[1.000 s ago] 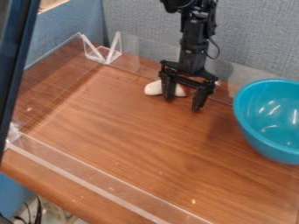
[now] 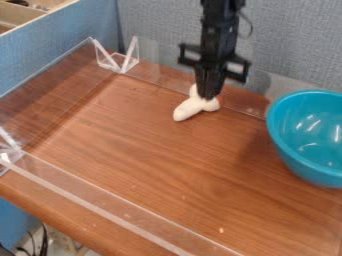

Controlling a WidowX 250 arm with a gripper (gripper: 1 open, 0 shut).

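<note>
My black gripper (image 2: 211,82) hangs over the back middle of the wooden table, just above a small white object (image 2: 197,107) that looks like a soft toy or a vegetable. The white object lies on the table near the back edge, its upper end partly behind the gripper. The fingertips are dark and small in this view, and they are closed.
A large blue bowl (image 2: 306,150) sits at the right. Clear plastic edging runs round the table (image 2: 160,180), with white corner brackets (image 2: 116,62) at the back left. The middle and front of the wood are clear.
My gripper has moved up and back, uncovering more of the white object, which now lies at a more upright angle in the picture.
</note>
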